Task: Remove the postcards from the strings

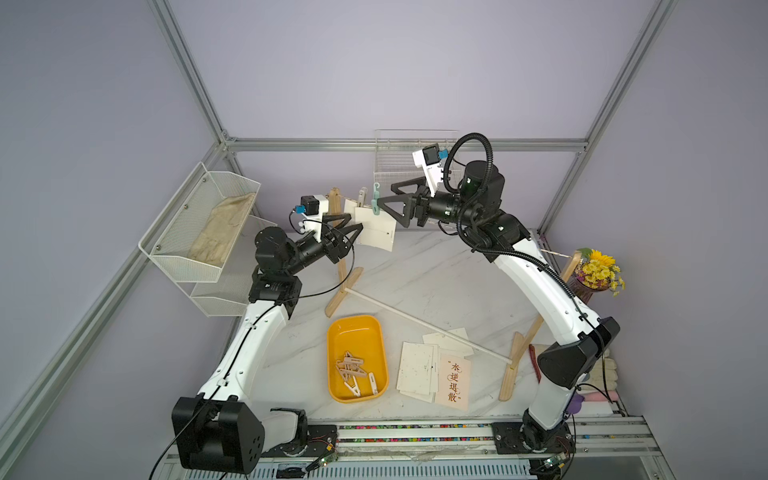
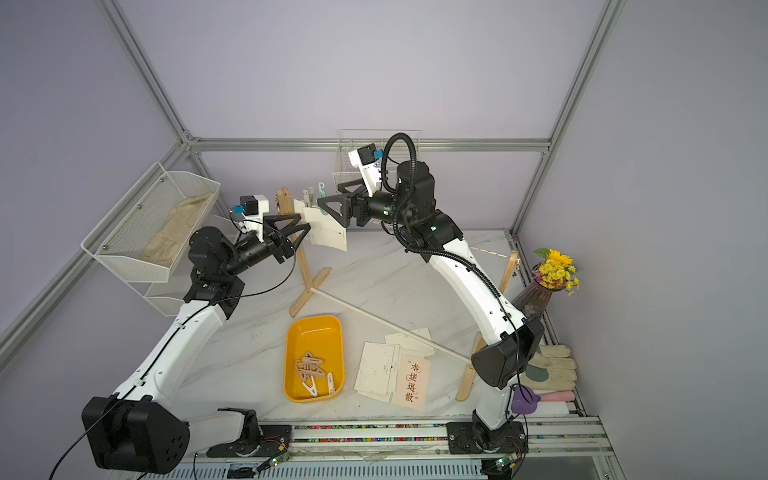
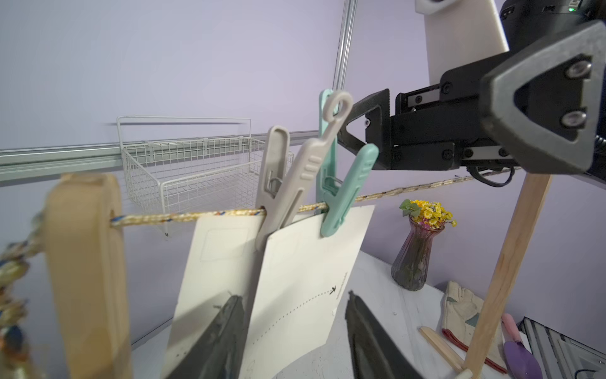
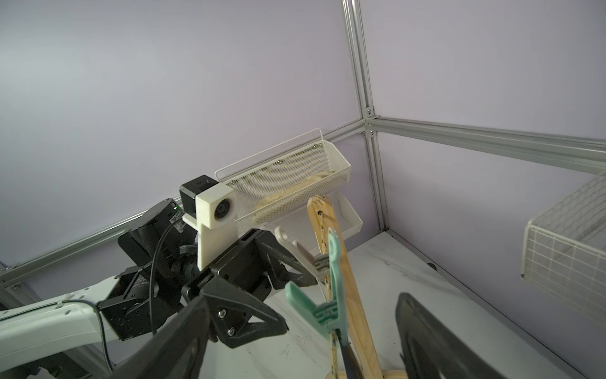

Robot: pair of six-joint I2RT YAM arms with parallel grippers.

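Note:
Two postcards hang from the string [image 3: 429, 185], the front one [image 3: 309, 281] overlapping the rear one [image 3: 211, 274]. A pale clothespin grips their upper edges where they overlap, and a mint-green clothespin [image 3: 349, 189] holds the front card farther along. My left gripper is open beside the cards, its fingertips apart at their lower part; whether they touch a card I cannot tell. My right gripper is open around the green clothespin's position, seen between its fingers but not clamped. Several removed postcards [image 1: 417, 368] lie flat on the table.
A yellow tray [image 1: 333, 360] with several clothespins stands at the front. The wooden stand's left post [image 3: 85, 271] is close to my left gripper. A wire basket [image 3: 195, 167] hangs behind, and a flower vase [image 3: 416, 252] stands at right. The table's middle is mostly clear.

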